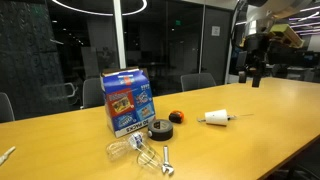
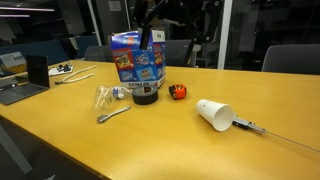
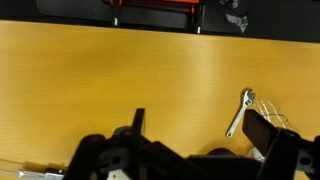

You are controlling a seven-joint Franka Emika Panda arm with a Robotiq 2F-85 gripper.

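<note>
My gripper [image 1: 249, 80] is raised well above the table, pointing down. In the wrist view its fingers stand wide apart over bare tabletop, so the gripper is open and empty. A white cup [image 2: 214, 114] lies on its side, with a slim grey tool [image 2: 262, 130] beyond it. A blue snack box [image 1: 128, 103] stands upright, with a black tape roll [image 1: 161, 130] and a small orange-and-black object [image 1: 176, 116] beside it. Closer to exterior view 1 are a clear plastic bottle [image 1: 130, 147] and a silver wrench [image 1: 167, 160]; the wrench [image 3: 240, 112] also shows in the wrist view.
A dark laptop [image 2: 40, 72] and some thin items occupy the table's far left in exterior view 2. Chairs [image 1: 197, 82] line the far edge. Wide stretches of the yellow table [image 3: 90, 80] are clear below my gripper and around the cup.
</note>
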